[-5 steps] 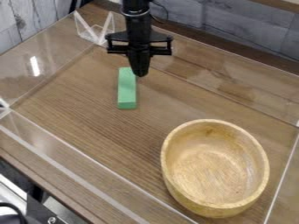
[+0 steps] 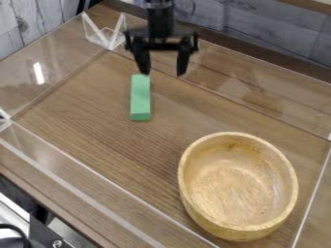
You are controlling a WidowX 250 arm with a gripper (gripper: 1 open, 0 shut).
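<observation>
My gripper hangs at the top centre of the camera view, its fingers spread wide and blurred. A green oblong block lies on the wooden table just below and left of it, apart from the fingers as far as shows. A large tan bowl sits at the lower right.
The tabletop is clear to the left and right of the block. A clear plastic piece stands at the upper left behind the gripper, and the table's edge runs along the lower left.
The gripper has opened, its fingers spreading apart, and looks to have moved slightly up in the view. The block and bowl have not moved.
</observation>
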